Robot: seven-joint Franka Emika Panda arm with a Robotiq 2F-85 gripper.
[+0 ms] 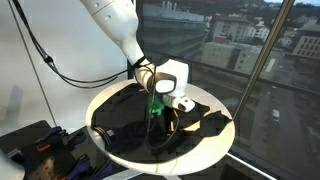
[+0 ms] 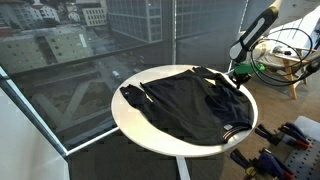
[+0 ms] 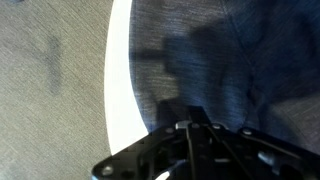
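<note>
A dark, blue-black cloth [image 2: 185, 105] with folds lies spread across the round white table [image 1: 208, 148]. In the wrist view the cloth [image 3: 200, 60] shows a seam, and its border runs along the table's white rim [image 3: 118, 70]. My gripper is low over the cloth near that rim, with its fingertips close together. Nothing distinct shows between them; whether a bit of cloth is pinched there cannot be made out. From the second exterior view, the gripper [image 2: 237, 81] is at the table's right side, over the cloth's edge.
Bare white tabletop surrounds much of the cloth. Beyond the rim lies grey floor [image 3: 50, 90]. A large window [image 2: 90, 70] stands behind the table. Dark equipment [image 1: 50, 145] sits beside the table at the left of the first exterior view.
</note>
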